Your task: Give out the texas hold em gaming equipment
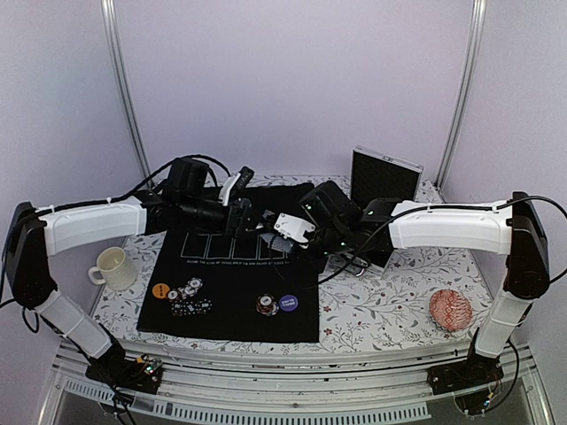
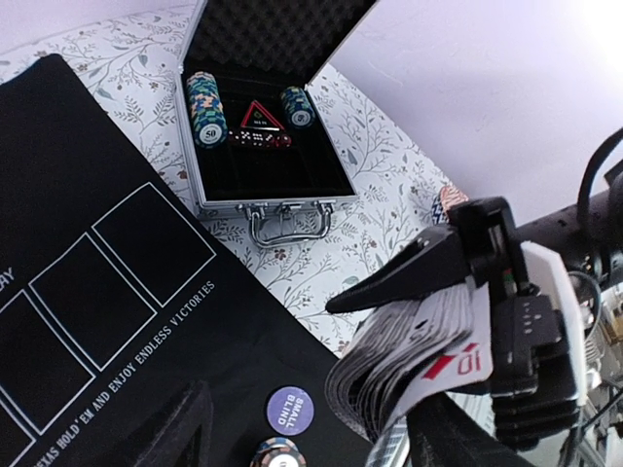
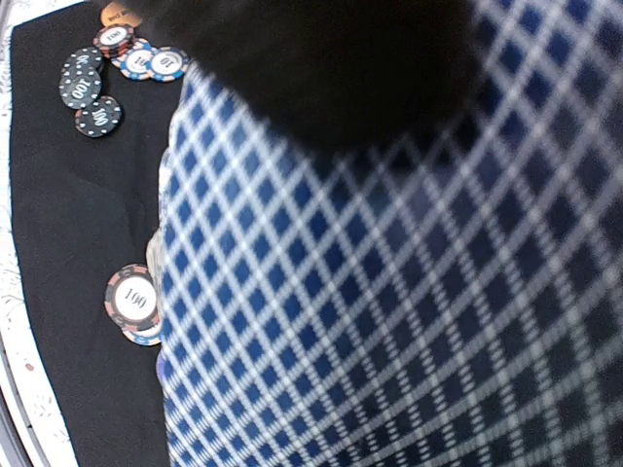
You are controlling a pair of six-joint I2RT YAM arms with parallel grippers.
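Observation:
A deck of cards with blue checked backs (image 3: 292, 292) fills much of the right wrist view. My right gripper (image 1: 288, 241) is shut on this deck above the black mat (image 1: 230, 310). In the left wrist view the cards are splayed, and a card with a red 10 (image 2: 453, 365) stands out from them. Beside the deck, my left gripper (image 1: 253, 223) is open, its dark fingers (image 2: 185, 428) blurred at the bottom of its own view. Whether the right-hand finger touches the cards is unclear. On the mat lie a purple small-blind button (image 1: 289, 303) and an orange button (image 1: 160, 290).
Chip stacks (image 1: 267, 305) and black chips (image 1: 190, 307) lie on the mat's near part. An open silver case (image 2: 263, 199) holding chips stands to the right. A white mug (image 1: 115, 267) is at left, a red patterned round item (image 1: 450, 310) at right.

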